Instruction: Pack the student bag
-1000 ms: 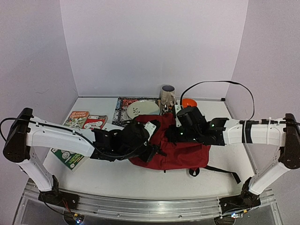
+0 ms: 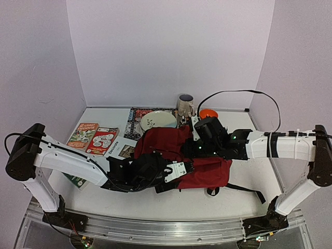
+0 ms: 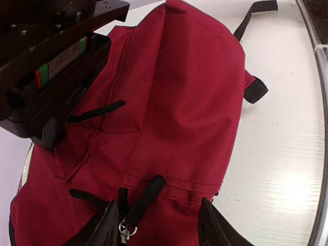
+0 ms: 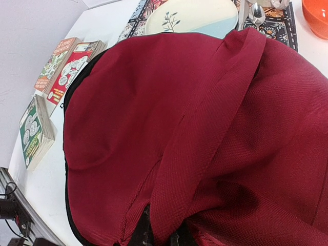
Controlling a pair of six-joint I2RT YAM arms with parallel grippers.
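Observation:
The red bag (image 2: 207, 176) lies at the middle of the table, partly covered by both arms. In the left wrist view, my left gripper is open over the red cloth, its fingers (image 3: 106, 228) spread apart. A black zipper pull (image 3: 147, 200) with a metal ring shows between and beyond them. At the bottom of the right wrist view, my right gripper is shut on a fold of the bag's cloth. Left of the bag are an orange book (image 2: 83, 136), a red book (image 2: 102, 140), a white book (image 2: 119, 148) and a green book (image 4: 35, 132).
Behind the bag, a plate (image 2: 158, 119) rests on a patterned mat (image 2: 133, 124), with cutlery (image 4: 258, 15) beside it. A mug (image 2: 185, 105) and an orange bowl (image 2: 209, 112) stand at the back. A black strap (image 2: 246, 192) trails right. The table's front is clear.
My left gripper has moved right and towards the front edge, turning as it went. The bag's left side now spreads further left. The right arm has stayed almost still.

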